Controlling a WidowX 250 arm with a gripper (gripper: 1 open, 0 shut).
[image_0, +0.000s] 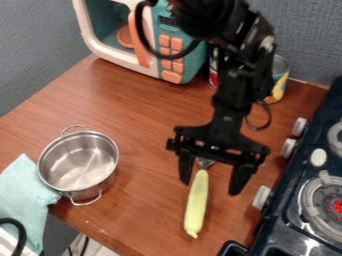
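My black gripper hangs open over the wooden table, above the upper end of a pale yellow elongated object, like corn or a similar vegetable. A small metallic piece at that end is partly hidden between and behind the fingers. Nothing is clearly held.
A steel pot stands at the left by a light blue cloth. A toy stove fills the right edge. A toy microwave and cans are at the back, partly behind the arm. The table's left middle is clear.
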